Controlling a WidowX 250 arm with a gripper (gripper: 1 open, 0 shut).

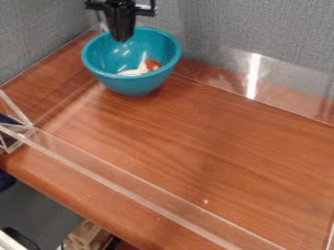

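Observation:
A teal bowl [131, 80] sits at the back left of the wooden table. Inside it lie a pale object [131, 71] and a small orange-red item [152, 64], partly hidden by the rim. My black gripper [121, 33] hangs over the back of the bowl, near the top edge of the view. It looks shut, and I see nothing held in it.
Clear plastic edging runs along the back and the front left of the table. A clear plastic corner stands at the left edge. The middle and right of the table are bare.

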